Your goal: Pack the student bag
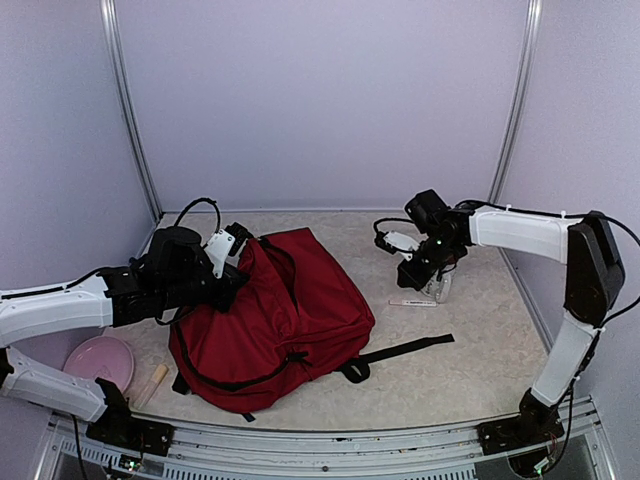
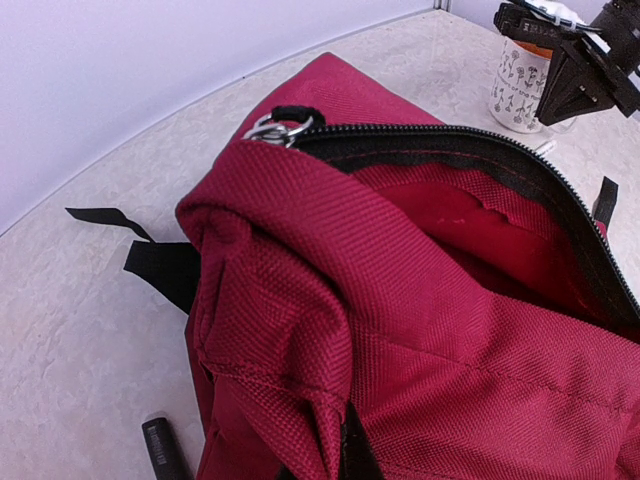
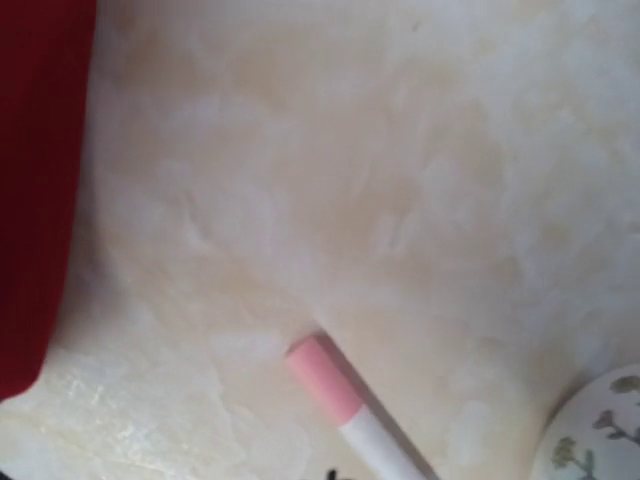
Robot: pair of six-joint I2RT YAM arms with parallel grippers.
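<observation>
The red bag (image 1: 290, 330) lies on the table, its zipped opening (image 2: 480, 215) gaping. At the bag's upper left, my left gripper (image 1: 236, 268) is shut on a fold of its cloth; in the left wrist view that fold runs down between dark fingers at the bottom edge. A marker with a pink cap (image 3: 325, 380) and white body lies on the table right of the bag. Above it hovers my right gripper (image 1: 405, 274), apart from the marker; its finger gap is unclear. A white cup with flower prints (image 2: 520, 85) stands behind the right gripper.
At the front left are a pink plate (image 1: 100, 362) and a pale stick-shaped item (image 1: 150, 386). A black strap (image 1: 410, 347) stretches right from the bag. The table's front right is clear.
</observation>
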